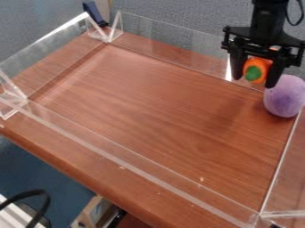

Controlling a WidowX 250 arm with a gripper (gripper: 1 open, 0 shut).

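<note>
My black gripper [258, 64] hangs at the upper right of the camera view with an orange object with a green end [255, 73] between its fingers. Just below and to the right, a purple round object [284, 98] rests at the right edge of the wooden surface [143, 125], close to the orange object. Whether the two touch is hard to tell.
Clear plastic walls [143, 178] run around the wooden surface. Its middle and left are bare. A small dark blue object [92, 12] is at the back left corner, outside the walls. A black cable lies at the lower left.
</note>
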